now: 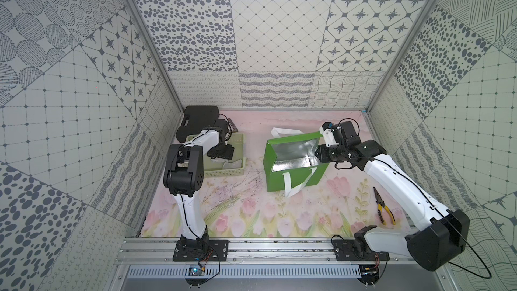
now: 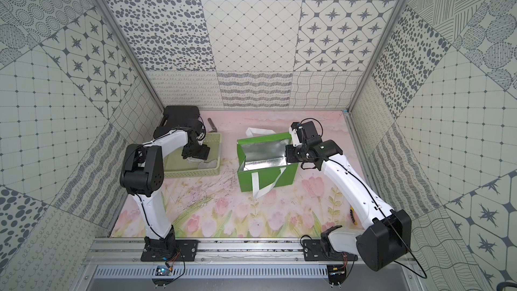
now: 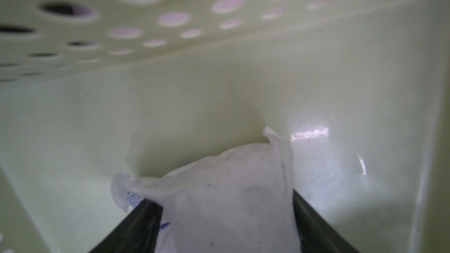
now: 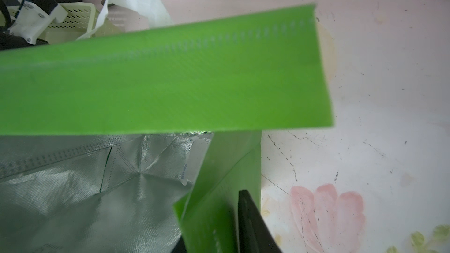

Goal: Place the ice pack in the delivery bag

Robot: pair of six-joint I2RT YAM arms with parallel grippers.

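A white ice pack (image 3: 225, 192) lies inside the pale green basket (image 1: 242, 156) on the left. My left gripper is down in the basket, its fingers on either side of the pack; whether they grip it firmly is unclear. The green delivery bag (image 1: 274, 180), silver-lined and open, stands upright at centre right. My right gripper is at the bag's right side, with green bag material between its fingers; how tightly it holds is hard to tell.
A black case (image 1: 196, 118) and a dark tool (image 2: 211, 124) sit behind the basket. Pliers (image 1: 383, 207) lie at the front right. The front middle of the table is clear.
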